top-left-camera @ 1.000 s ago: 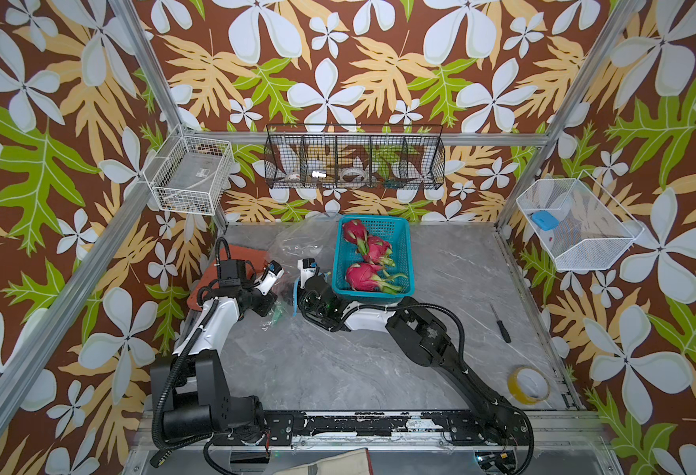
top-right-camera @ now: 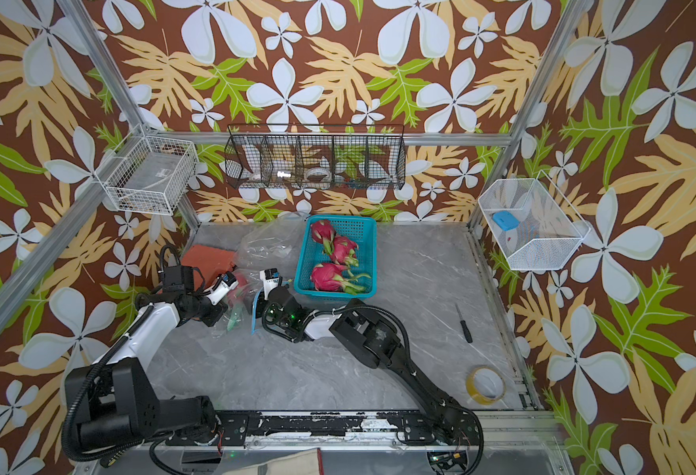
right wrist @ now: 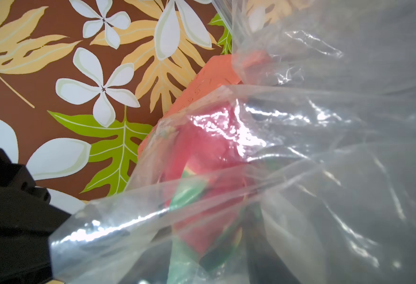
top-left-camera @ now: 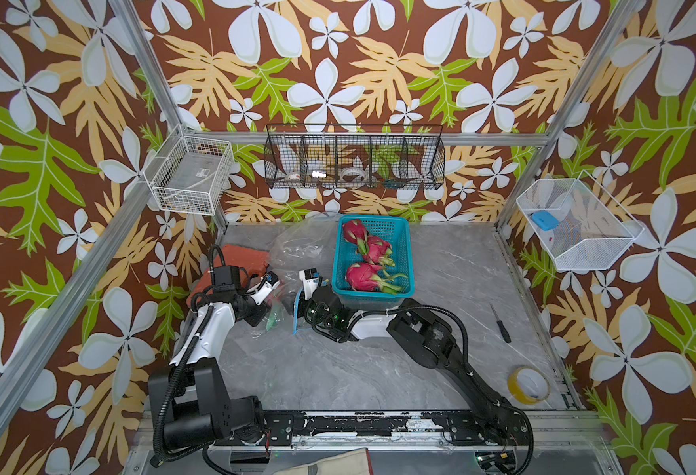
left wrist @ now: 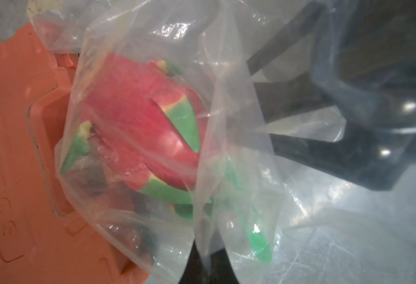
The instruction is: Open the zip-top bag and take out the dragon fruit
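Observation:
A pink dragon fruit (left wrist: 141, 123) with green-tipped scales lies inside the clear zip top bag (right wrist: 283, 127), near the left of the table. In the left wrist view, my left gripper is shut, with a fold of bag film running down to its fingertips. The right gripper stands open, its fingers (left wrist: 307, 153) spread and pointing at the fruit from the right. Film covers both fingers in both wrist views; the fruit's green end shows between them, apparently ungripped. A blue strip (top-left-camera: 295, 312) lies by the right gripper.
A teal basket (top-left-camera: 409, 265) holding 3 dragon fruits stands just behind the right arm. An orange mat (top-left-camera: 249, 261) lies under the bag's left side, and loose clear plastic (top-left-camera: 304, 241) lies behind. A screwdriver (top-left-camera: 503, 331) and tape roll (top-left-camera: 528, 385) are at right.
The left gripper has shifted slightly left and toward the front. My right gripper has also come a little toward the front, beside the bag. The basket and its fruits have not moved.

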